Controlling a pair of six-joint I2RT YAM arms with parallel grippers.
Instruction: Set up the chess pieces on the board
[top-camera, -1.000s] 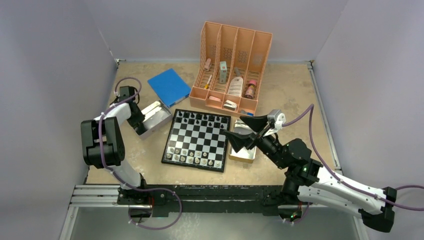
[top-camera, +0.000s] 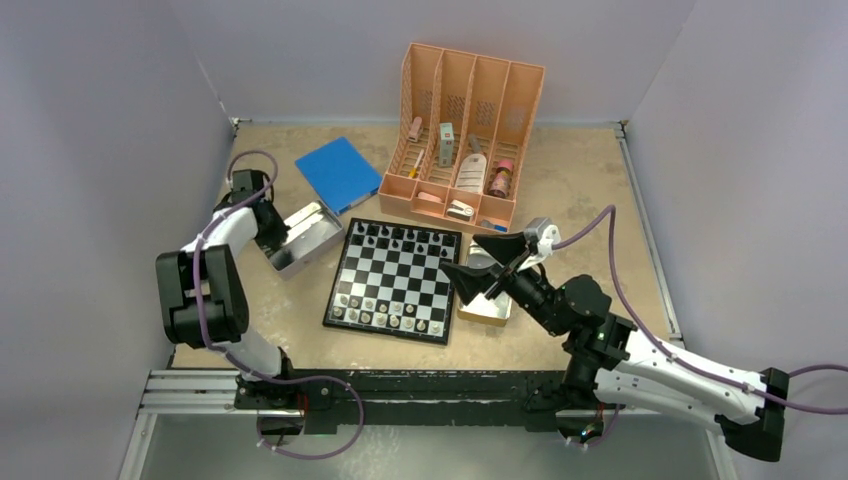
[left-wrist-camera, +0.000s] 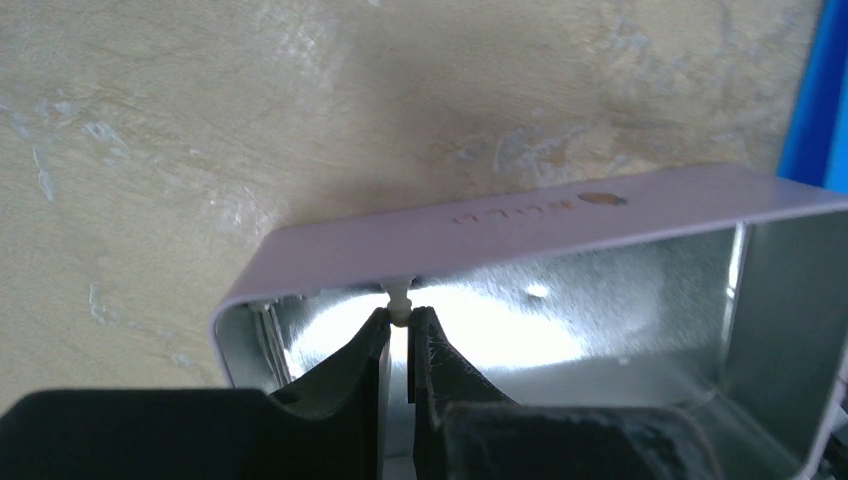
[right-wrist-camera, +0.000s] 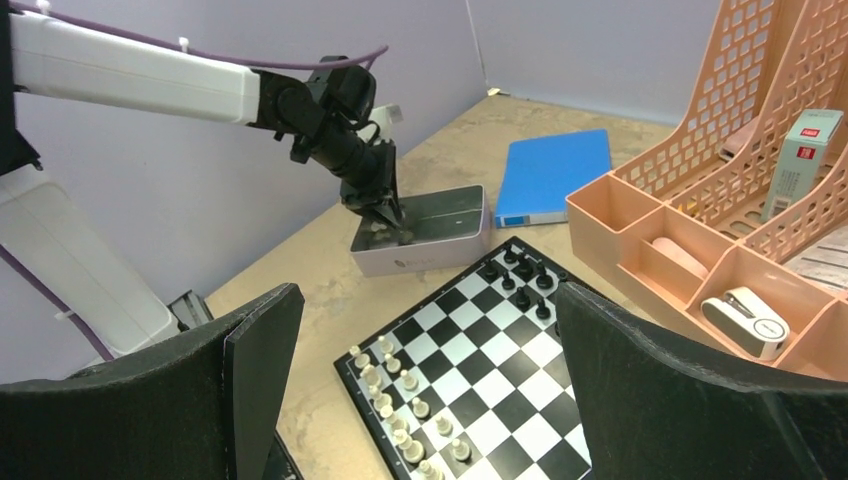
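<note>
The chessboard (top-camera: 392, 272) lies mid-table, with white pieces (top-camera: 367, 303) along its front side and black pieces (top-camera: 397, 233) along the back. To its left stands a metal box (top-camera: 319, 240) with a lilac outer wall. My left gripper is down at this box, shut on a small white chess piece (left-wrist-camera: 398, 294); the box wall hides part of the piece. Over the board's right edge hangs my right gripper (top-camera: 460, 252), open and empty; its wide-apart fingers (right-wrist-camera: 215, 390) frame the board in the right wrist view.
A blue box (top-camera: 339, 173) lies behind the metal box. At the back stands an orange organiser (top-camera: 420, 200) with stationery in its compartments. A small open box (top-camera: 484, 319) sits right of the board, under the right gripper. The table's right side is otherwise clear.
The right gripper stays open, nearly still.
</note>
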